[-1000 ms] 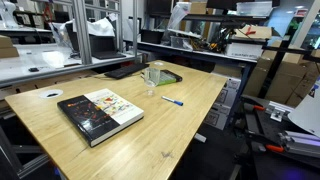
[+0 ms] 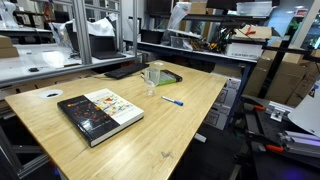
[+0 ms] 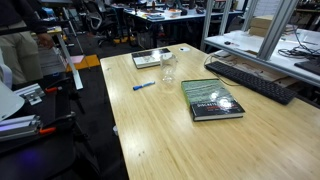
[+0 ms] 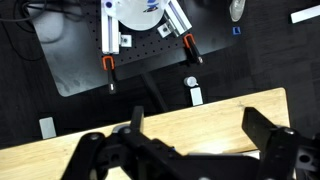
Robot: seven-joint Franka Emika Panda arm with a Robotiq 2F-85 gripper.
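In the wrist view my gripper is open, its dark fingers wide apart over the table edge, with nothing between them. Neither exterior view shows it. A thick book with a black-and-white cover (image 2: pixel 101 116) lies flat on the wooden table near exterior view 1. Toward the other end lies a green-covered book with a dark spine (image 3: pixel 212 99). Between the books stands a single clear glass. A blue marker (image 3: pixel 145 86) lies beside them, nearer the arm's side.
A black keyboard (image 3: pixel 250 82) lies along the table's far side, near metal frame posts (image 3: pixel 270 30). In the wrist view, clamps with orange handles (image 4: pixel 109 64) sit on the arm's dark base. Much of the wooden tabletop (image 3: pixel 170 135) is bare.
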